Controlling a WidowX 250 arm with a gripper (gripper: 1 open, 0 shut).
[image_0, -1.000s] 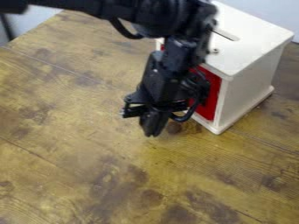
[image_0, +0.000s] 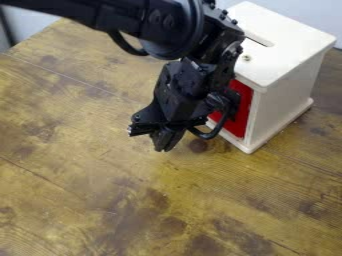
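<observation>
My black gripper (image_0: 166, 134) hangs low over the wooden table, just left of a white box (image_0: 278, 75) with a slot in its top and a red front panel (image_0: 241, 108). The gripper's fingertips look shut, with nothing visible between them. The arm covers much of the red panel and the black fitting on it.
The wooden table (image_0: 80, 180) is bare to the left of the box and in front of it. A pale wall shows behind the table's far edge at the top.
The upper arm is lower in view now than it was a second ago. The fingertips are slightly further left and higher.
</observation>
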